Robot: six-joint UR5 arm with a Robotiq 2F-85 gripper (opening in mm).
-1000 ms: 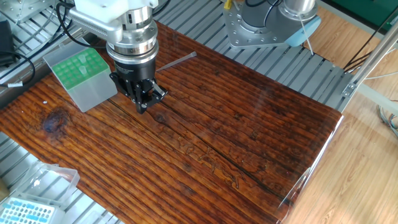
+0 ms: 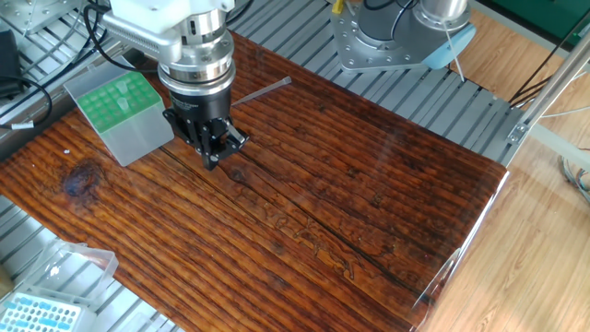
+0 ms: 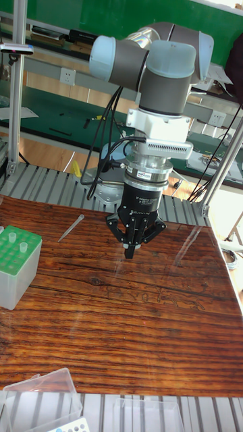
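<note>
Above the dark wooden board my gripper [image 2: 211, 160] points straight down, its black fingers together and nothing visible between them. In exterior view 3 the gripper [image 3: 129, 254] likewise looks shut, over bare wood. A thin translucent pipette [image 2: 264, 91] lies flat on the board behind the gripper in exterior view 2; the same pipette [image 3: 71, 227] shows to the gripper's left in exterior view 3. To the left stands a frosted box with a green perforated top [image 2: 118, 100], a couple of pale tips poking out of it [image 3: 9, 237].
A clear plastic lid [image 2: 69, 267] and a tray with blue and white spots [image 2: 39, 314] sit off the board's near left edge. The wooden board [image 2: 341, 203] is bare in the middle and right. The arm's base plate [image 2: 369, 51] stands behind it.
</note>
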